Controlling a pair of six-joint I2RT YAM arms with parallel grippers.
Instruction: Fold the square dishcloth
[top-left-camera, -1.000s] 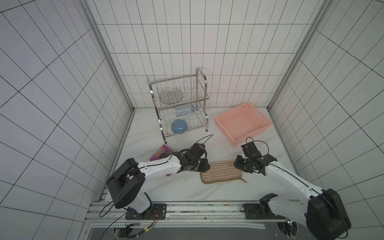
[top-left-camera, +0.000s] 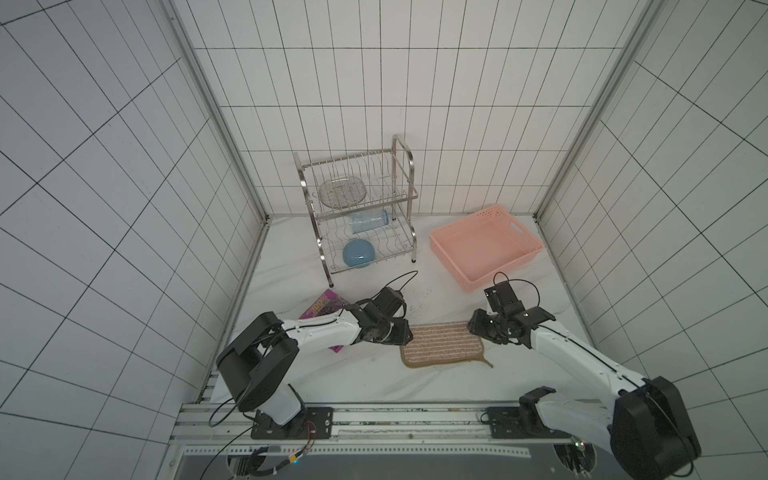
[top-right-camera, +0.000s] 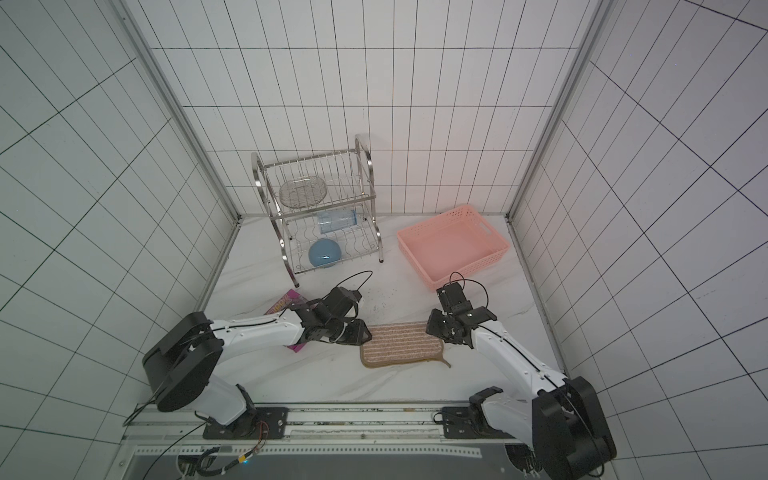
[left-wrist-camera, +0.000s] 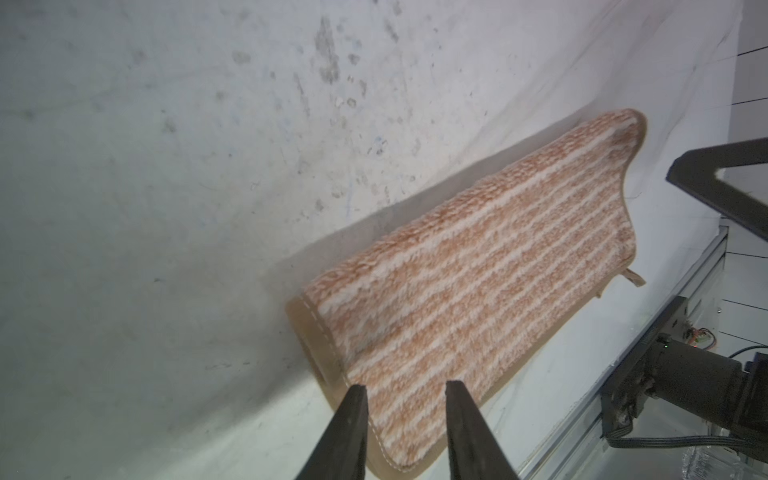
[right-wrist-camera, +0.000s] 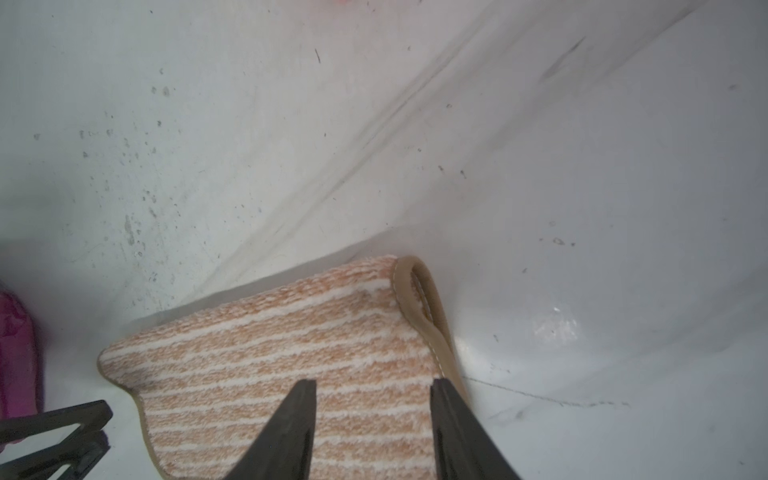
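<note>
The dishcloth (top-left-camera: 441, 345), brown-and-white striped with a tan border, lies folded once into a flat rectangle at the front middle of the table. Its fold runs along the far side, rounded in the left wrist view, where the cloth (left-wrist-camera: 472, 288) shows a small loop at one near corner. My left gripper stands open over the cloth's left end, nothing between its fingers. Over the right end is my right gripper, open too, with the striped cloth (right-wrist-camera: 280, 360) visible below and between its fingers. Both stand apart from each other.
A pink basket (top-left-camera: 456, 270) sits at the back right. At the back left stands a metal dish rack (top-left-camera: 322, 240) with a blue bowl (top-left-camera: 358, 253). A purple packet (top-left-camera: 324, 303) lies partly under the left arm. Bare table surrounds the cloth's near side.
Over the last second my left gripper has shifted slightly left. The cloth has not visibly moved.
</note>
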